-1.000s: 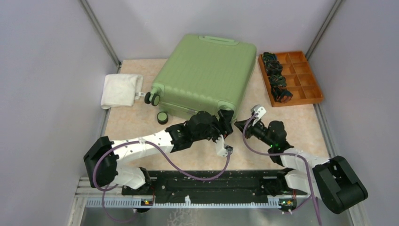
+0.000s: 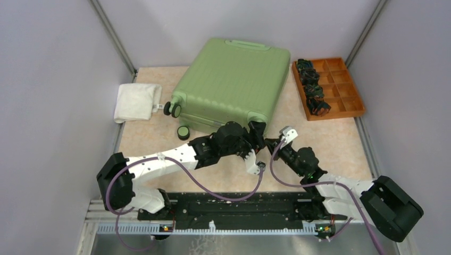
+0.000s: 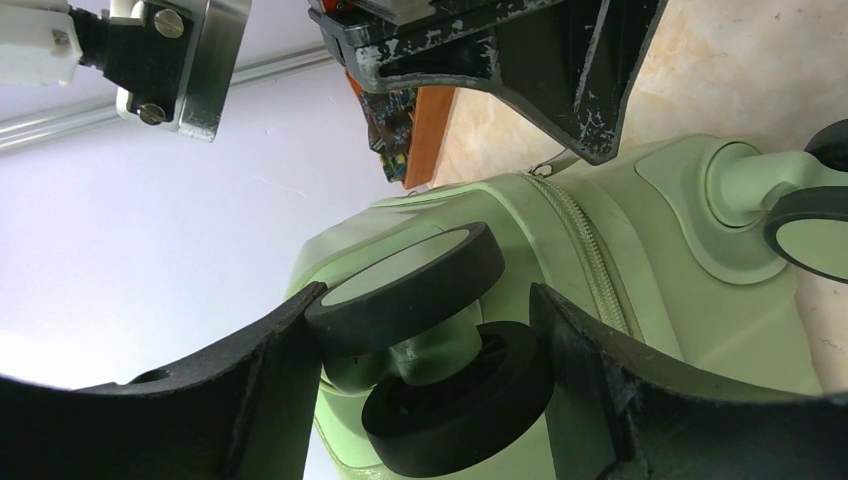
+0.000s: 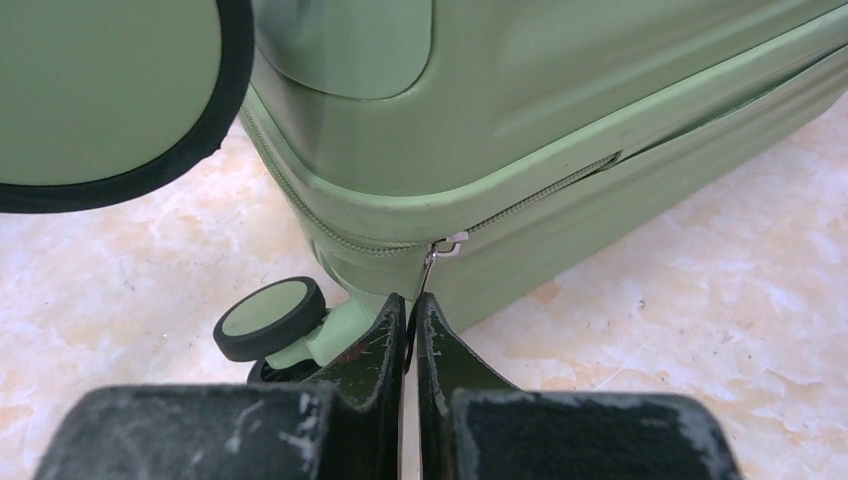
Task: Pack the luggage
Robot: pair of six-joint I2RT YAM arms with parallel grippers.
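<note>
A green hard-shell suitcase (image 2: 228, 79) lies flat on the table. My left gripper (image 2: 257, 133) is at its front-right corner; in the left wrist view its part-open fingers straddle a black-rimmed double wheel (image 3: 405, 285), and whether they press on it I cannot tell. My right gripper (image 2: 271, 143) is just right of that corner, shut on the thin metal zipper pull (image 4: 430, 262) below the slider (image 4: 448, 243) on the zip (image 4: 540, 195).
A folded white towel (image 2: 133, 102) lies at the left. An orange compartment tray (image 2: 343, 90) with dark folded items (image 2: 311, 90) sits at the back right. The table's front strip is partly clear.
My right arm has swung slightly toward the front of the table. My left gripper has shifted a little upward and rightward in the top view. The suitcase has not visibly moved.
</note>
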